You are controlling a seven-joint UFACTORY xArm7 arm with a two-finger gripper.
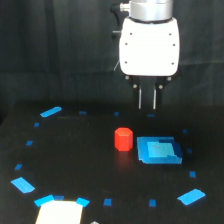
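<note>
A white robot wrist (148, 48) hangs at the top right of the camera view, with two thin fingers pointing down from it. The gripper (147, 98) is open, with a gap between its fingers and nothing visible in it. Below and to its left a red hexagonal block (123, 139) stands on the dark table. Directly under the gripper lies a blue tray-like piece (173, 142) with a lighter blue square (160, 150) on it.
Several small blue strips and squares, such as the strip (23, 185), are scattered over the dark table (90, 175). A pale object (60, 213) is cut off at the bottom left. A dark backdrop stands behind.
</note>
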